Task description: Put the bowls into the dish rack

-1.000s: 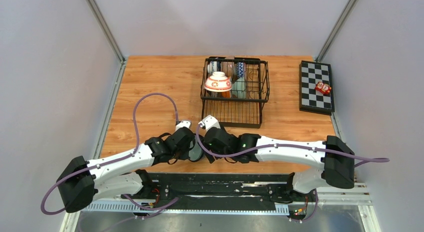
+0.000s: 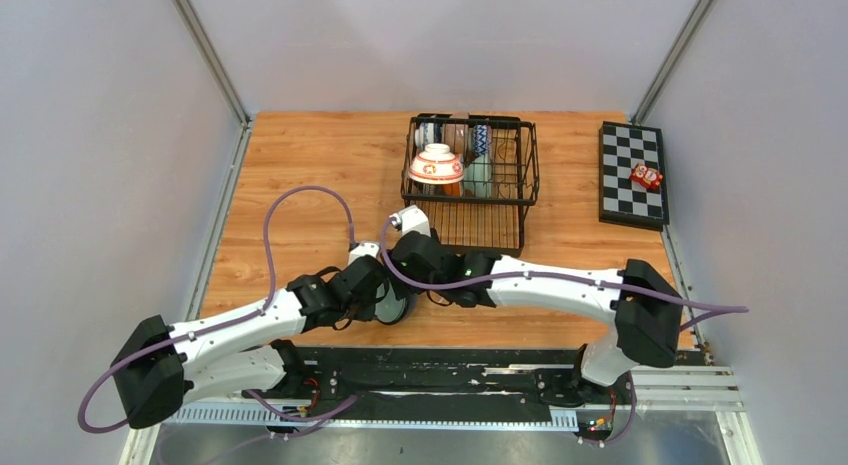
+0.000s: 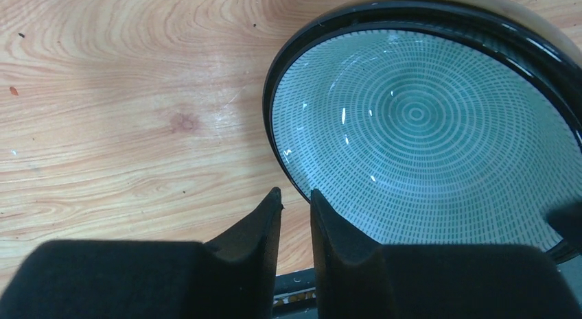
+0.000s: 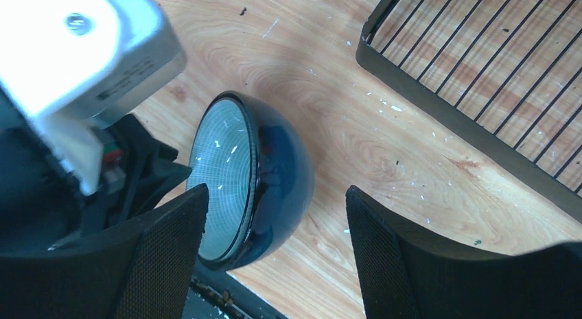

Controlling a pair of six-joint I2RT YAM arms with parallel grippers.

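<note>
A dark bowl with pale teal inside (image 4: pixel 278 171) stands tilted on edge near the table's front, between both arms. My left gripper is at its rim in the left wrist view, fingertips a little apart; whether the rim is between them is unclear. My right gripper is open above the bowl, fingers either side of it in the right wrist view. The black dish rack (image 2: pixel 530 165) stands behind, holding several bowls and cups, with a white-and-red bowl (image 2: pixel 436 168) on top.
A checkerboard (image 2: pixel 625 203) with a red packet (image 2: pixel 646 176) lies at the right. The table's left side is bare wood. The rack's lower tray (image 4: pixel 446 113) extends toward me, near the bowl.
My right arm has moved back and up in the top view, its elbow shifting left. The left arm has barely moved.
</note>
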